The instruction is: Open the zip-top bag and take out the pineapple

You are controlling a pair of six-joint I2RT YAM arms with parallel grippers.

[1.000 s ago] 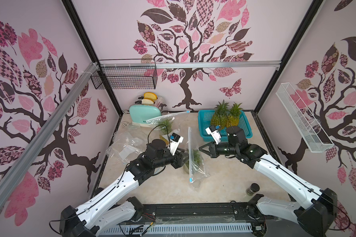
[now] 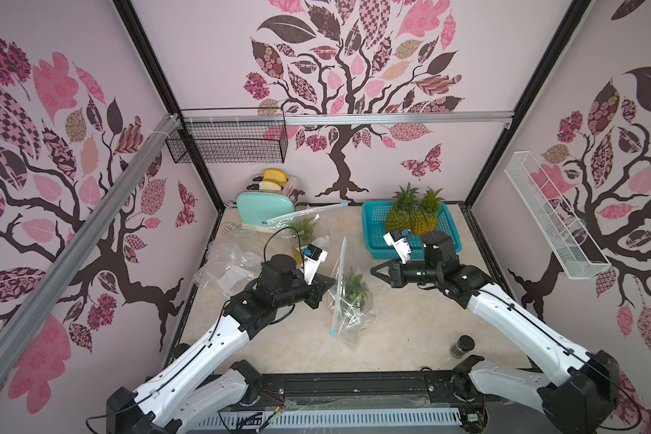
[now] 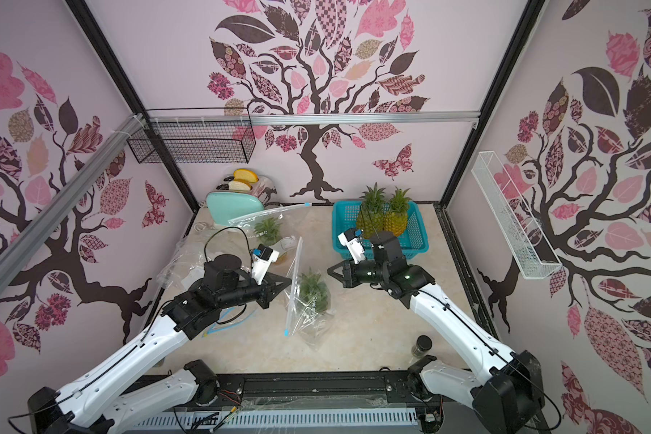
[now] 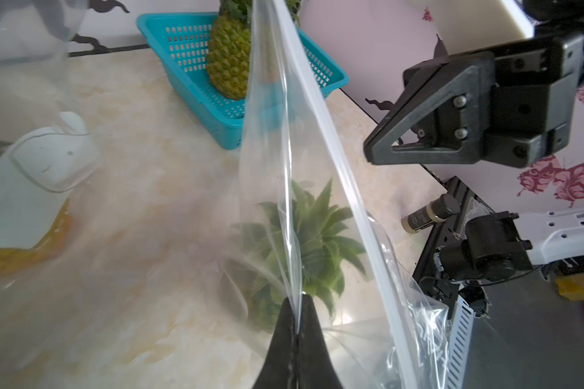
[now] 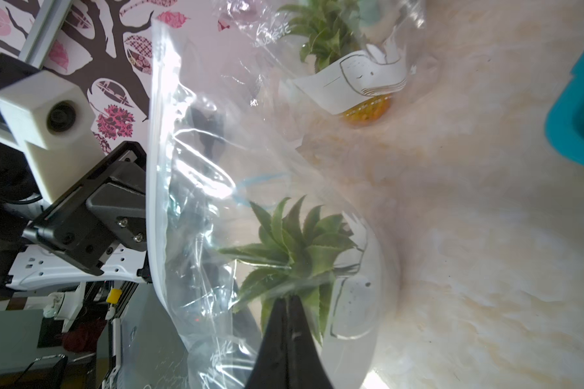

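Note:
A clear zip bag (image 2: 340,303) with a pineapple (image 2: 354,289) inside stands upright at the table's middle; its leaves show through the plastic in both wrist views. My left gripper (image 2: 327,288) is at the bag's left, near its zipper strip (image 4: 344,181), shut with bag film around its tips; whether film is pinched between them I cannot tell. My right gripper (image 2: 376,272) is right of the bag, shut, with no object visible between its fingertips. A second bagged pineapple (image 5: 324,32) lies behind, toward the back left.
A teal basket (image 2: 376,246) with two pineapples stands back right. A mint case (image 2: 260,208) and loose plastic bags (image 2: 224,267) occupy the back left. A small jar (image 2: 461,347) stands front right; table around it is clear.
Compared with about a second ago, my left gripper and the bag have moved left, and my right gripper has moved slightly right, now farther from the zipper strip.

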